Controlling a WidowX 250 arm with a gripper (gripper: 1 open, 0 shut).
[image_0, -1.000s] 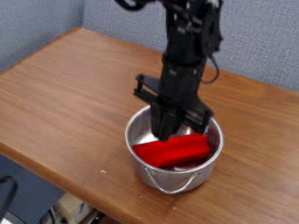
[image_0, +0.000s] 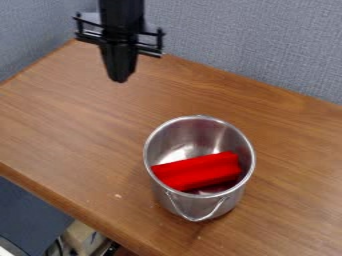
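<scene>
A steel pot (image_0: 187, 205) with a wire handle stands on the wooden table at the lower right. Inside it lies a red cylindrical object (image_0: 198, 172). My black gripper (image_0: 120, 72) hangs high at the upper left, well clear of the pot, shut with nothing visible between its fingers.
The wooden table (image_0: 80, 120) is bare around the pot, with wide free room to the left and behind. A grey fabric wall runs along the back. A dark blue area and some cables lie beyond the table's front left edge.
My gripper has risen out from over the pot and moved to the upper left. The red object and the pot look unchanged.
</scene>
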